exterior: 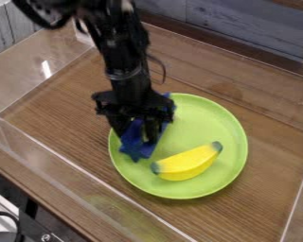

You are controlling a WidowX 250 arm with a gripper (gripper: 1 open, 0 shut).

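Observation:
My black gripper (135,125) reaches down from the top of the camera view over the left side of a green plate (223,128). It is shut on a blue block (139,144), which is partly hidden behind the fingers. A yellow toy banana (186,163) lies on the front right of the plate, apart from the fingers.
The wooden table (249,213) has clear room to the right of the plate and to the left. A transparent edge runs along its left front, and a grey-blue wall stands at the back.

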